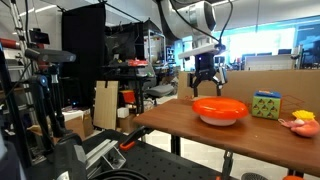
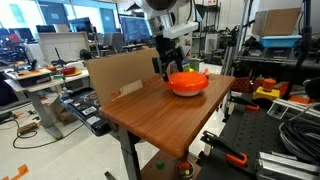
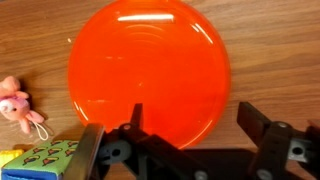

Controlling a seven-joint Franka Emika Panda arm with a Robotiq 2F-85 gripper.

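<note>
An orange-red round lid or shallow dish point(image 1: 220, 104) rests on top of a white bowl point(image 1: 222, 121) on the wooden table. Above it hangs my gripper point(image 1: 207, 86), pointing down and clear of the orange surface. From the wrist, the orange disc point(image 3: 150, 70) fills much of the picture. The gripper is open there, its fingers wide apart with nothing held between them. Seen from the other side, the orange piece point(image 2: 188, 80) lies beneath the arm near the table's far end.
A green and blue box stands behind the bowl. Near it, at the table's right, is a pink plush toy point(image 3: 14, 103) with a yellow tuft. The wooden tabletop point(image 2: 150, 112) is bare on the near side.
</note>
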